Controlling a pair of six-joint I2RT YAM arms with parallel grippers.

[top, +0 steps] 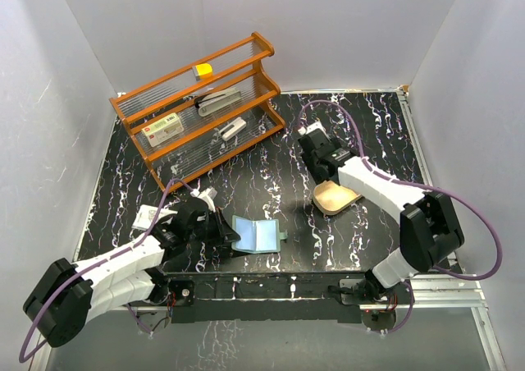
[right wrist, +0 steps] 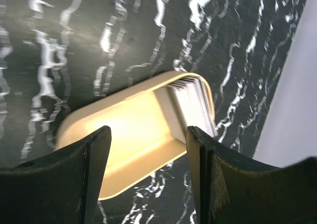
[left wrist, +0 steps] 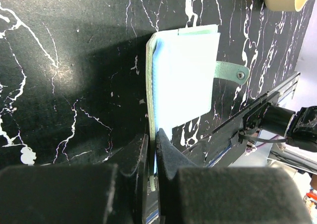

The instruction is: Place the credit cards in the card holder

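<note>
The card holder [left wrist: 185, 80] lies spread on the dark table, its pale blue pages and green snap tab [left wrist: 232, 72] showing in the left wrist view. My left gripper is shut on the holder's left cover edge, which stands up between the fingers. Over the cream tray [right wrist: 133, 135] hovers my right gripper, open, with nothing between its fingers. White cards [right wrist: 192, 105] stand in a stack at the tray's far right end, just beyond the right finger. In the top view, the right arm hides that end of the tray.
An orange wooden rack [top: 197, 100] with boxes and a stapler [top: 217, 102] fills the back left. A white object [top: 152, 217] lies behind the left arm. Bare marble-patterned table separates the holder and tray.
</note>
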